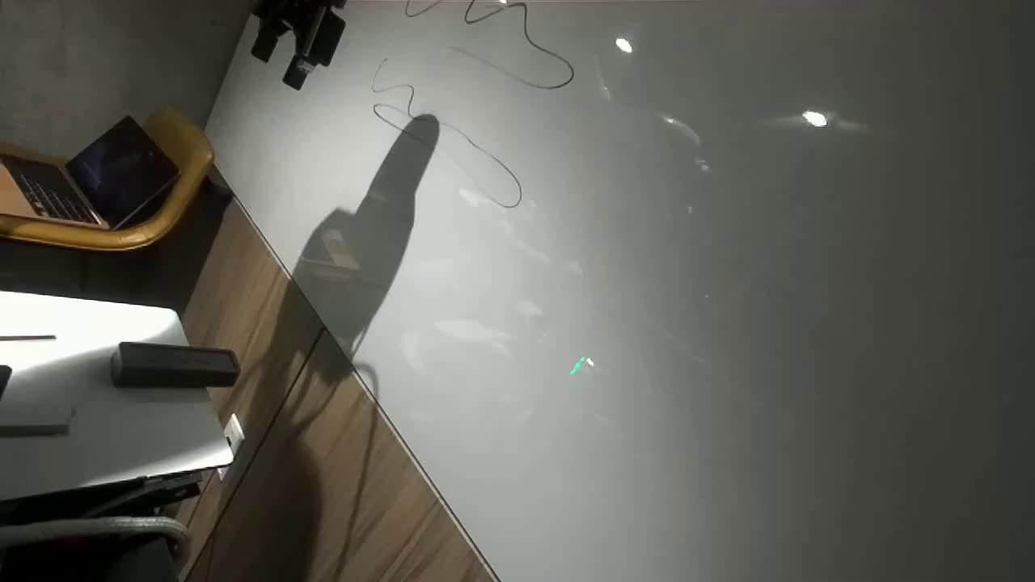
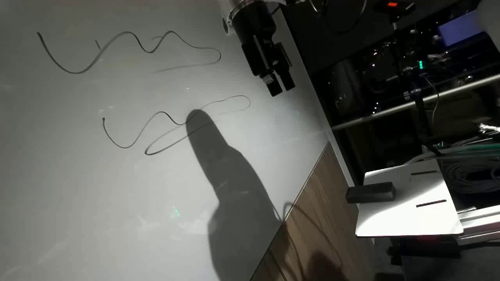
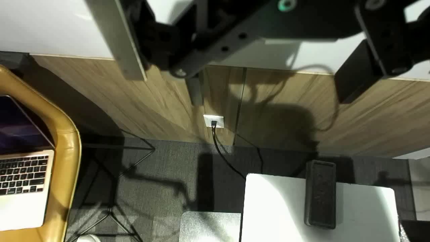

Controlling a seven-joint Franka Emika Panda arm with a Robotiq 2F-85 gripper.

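Observation:
My gripper is open; in the wrist view its two dark fingers stand wide apart with nothing between them. In exterior view 2 the gripper (image 2: 282, 88) hangs in front of the whiteboard (image 2: 140, 187) near its upper right side. Exterior view 1 has the gripper (image 1: 279, 66) at the top left, partly cut off. Thin dark wavy lines mark the whiteboard (image 1: 728, 388). A dark oblong block (image 3: 320, 194), perhaps an eraser, lies on a white tabletop (image 3: 274, 209), well away from the gripper.
A tan chair (image 1: 179, 165) holds an open laptop (image 1: 121, 175). Wood panelling (image 1: 340, 485) runs beneath the whiteboard, with a wall socket (image 3: 214, 121) and a plugged-in cable. The arm's shadow falls across the board. Open space lies between the gripper and the tabletop.

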